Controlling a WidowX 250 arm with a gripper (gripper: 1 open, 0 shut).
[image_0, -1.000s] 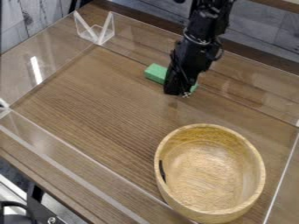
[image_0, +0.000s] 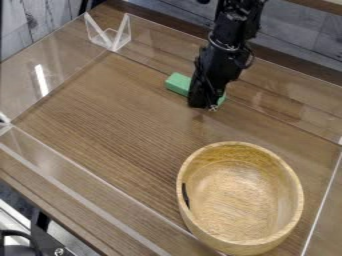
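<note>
My black gripper (image_0: 203, 98) reaches down from the top of the view to a green block (image_0: 182, 82) lying on the wooden table, covering part of it. The gripper looks shut; whether anything is between its fingertips is hidden.
A large cream bowl (image_0: 241, 222) sits at the bottom right. A clear wire-like or plastic object (image_0: 110, 32) stands at the back left. The middle and left of the table (image_0: 94, 130) are bare. A wall runs along the back right.
</note>
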